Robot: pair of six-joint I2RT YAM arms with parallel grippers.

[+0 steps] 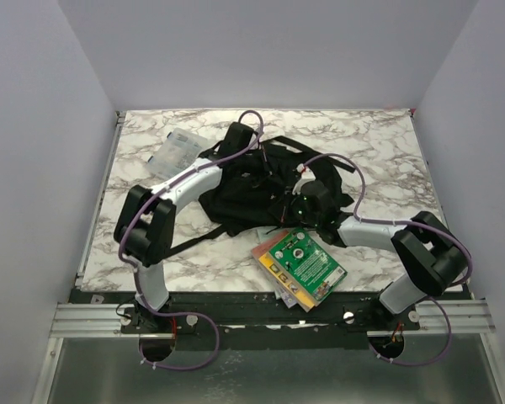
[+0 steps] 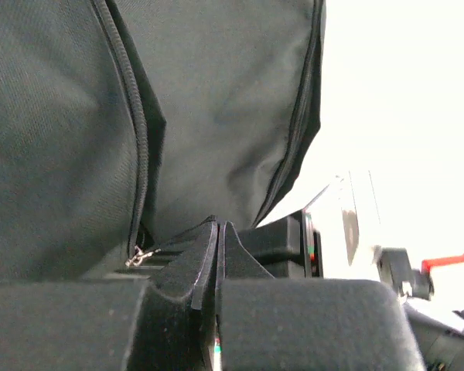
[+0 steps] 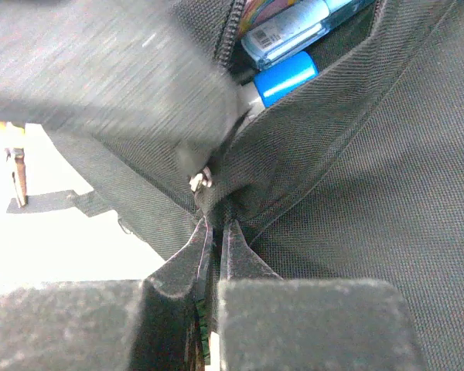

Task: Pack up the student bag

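The black bag lies in the middle of the table with its opening gaping. In the right wrist view, a blue-capped item and a light-blue item show inside. My left gripper is shut beside a metal zipper slider; a thin dark pull runs from the slider to its fingertips. From above, the left gripper is over the bag's back part. My right gripper is shut on a fold of the bag's edge, close by a slider.
Green and yellow books lie in front of the bag, near the right arm. A clear case rests at the back left. Loose straps spread around the bag. The table's right side and back right are clear.
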